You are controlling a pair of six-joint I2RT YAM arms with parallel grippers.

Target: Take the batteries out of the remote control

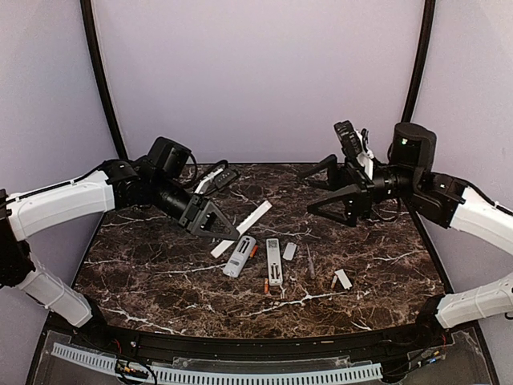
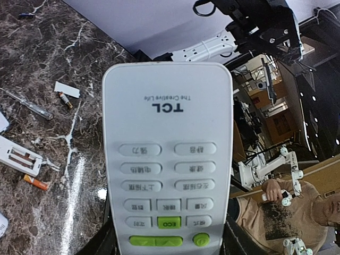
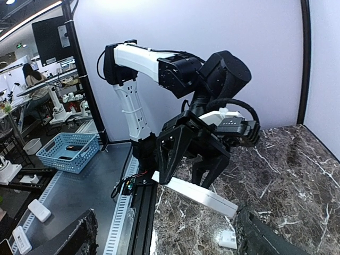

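Observation:
A white TCL remote control [image 2: 169, 122] with green buttons is held up off the table, my left gripper [image 1: 230, 233] shut on it; its button face fills the left wrist view. Seen edge-on in the top view, the remote [image 1: 255, 218] is tilted. My right gripper [image 1: 317, 192] hangs open to the right of it, empty and apart. Below lie two other remotes [image 1: 239, 258] [image 1: 274, 263], back side up. Orange batteries [image 1: 253, 251] [image 1: 266, 285] rest beside them. The held remote's battery side is hidden in the left wrist view.
Small white covers [image 1: 289, 251] [image 1: 343, 279] lie on the dark marble table [image 1: 176, 297], with a slim pen-like tool [image 1: 311, 263] between them and a battery [image 1: 334, 281] by the right one. The back of the table is largely bare.

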